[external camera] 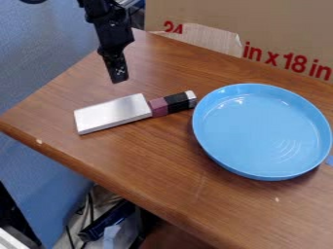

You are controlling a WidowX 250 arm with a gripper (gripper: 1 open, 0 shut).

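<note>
My black gripper (116, 68) hangs at the upper left over the wooden table, just above and behind a toy cleaver with a pale flat blade (112, 114) and a handle (166, 105) banded in maroon, black and white. The cleaver lies flat, blade to the left. Whether the fingers are open or shut is unclear at this size. A round light-blue plate (260, 131) rests to the right of the cleaver, beside the handle's end.
A cardboard box (260, 29) with red printing stands along the back. The table (143, 165) is clear in front of the cleaver and at the left. Its left edge drops to clutter below.
</note>
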